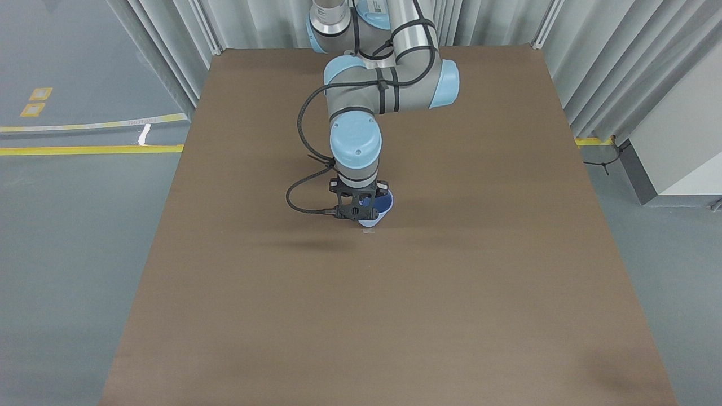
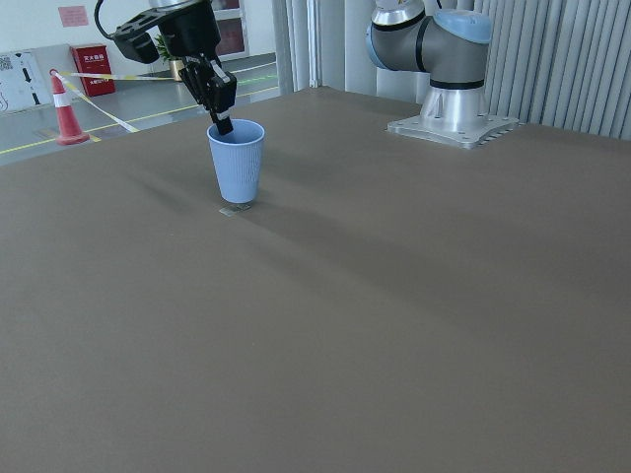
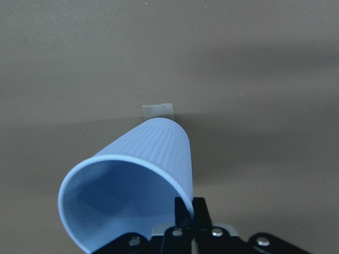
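A light blue ribbed cup (image 2: 236,168) stands upright on the brown table in the left view, held at its rim by my black gripper (image 2: 223,122), which reaches down from above. In the wrist view the cup (image 3: 151,148) has its near rim between my shut fingers. From the front, the cup (image 1: 384,206) is partly hidden behind the gripper housing. A small translucent patch of tape (image 3: 158,110) lies at the cup's base.
The brown table (image 1: 284,304) is otherwise clear. My own arm (image 2: 454,111) is mounted at the back of the table, with curtains behind it.
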